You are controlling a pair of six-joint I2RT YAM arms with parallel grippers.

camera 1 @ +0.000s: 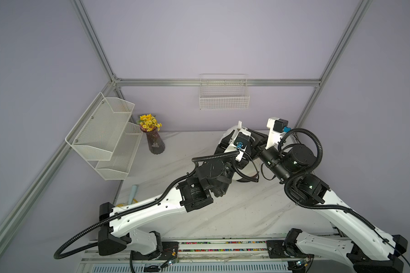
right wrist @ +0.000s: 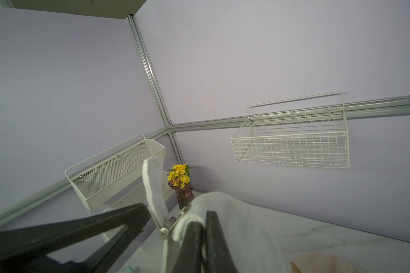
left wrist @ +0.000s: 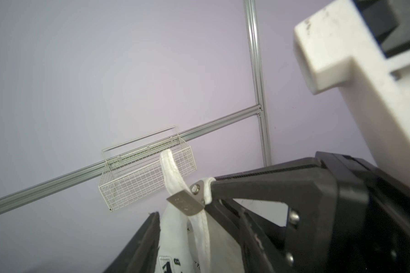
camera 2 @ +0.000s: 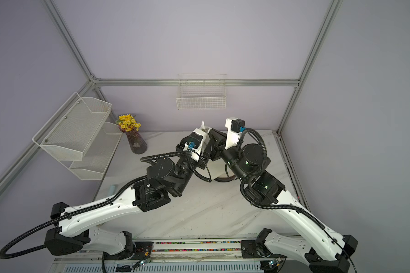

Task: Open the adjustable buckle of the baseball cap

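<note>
In the left wrist view a white cap strap point(left wrist: 170, 170) stands upright through a metal buckle point(left wrist: 186, 202), the white cap point(left wrist: 170, 245) behind it with black lettering. My left gripper is open below the buckle, its fingers either side of the strap. My right gripper is shut on the strap beside the buckle; in the left wrist view its fingertips meet the strap right of the buckle. In both top views the two grippers meet over the cap, which they mostly hide.
A vase of yellow flowers point(camera 1: 155, 141) stands at the back left. Wire baskets hang on the back wall point(camera 1: 224, 102) and left wall point(camera 1: 100, 145). A pale blue cylinder point(camera 1: 133, 193) lies at the left edge. The front tabletop point(camera 1: 246, 216) is clear.
</note>
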